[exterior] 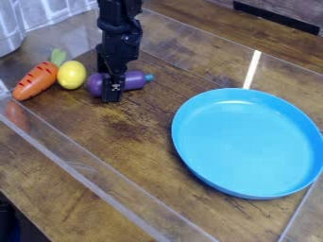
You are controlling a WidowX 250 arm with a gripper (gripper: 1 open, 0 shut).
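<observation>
A purple toy eggplant (130, 82) lies on the wooden table, left of centre. My dark gripper (110, 87) is lowered onto it from above, open, its fingers at the eggplant's body. Just left of it sits a yellow lemon (71, 73), and further left an orange carrot (36, 79) with a green top.
A large blue plate (245, 142) fills much of the right side. The front middle and back right of the wooden table are clear. A translucent white object (19, 24) stands at the back left corner.
</observation>
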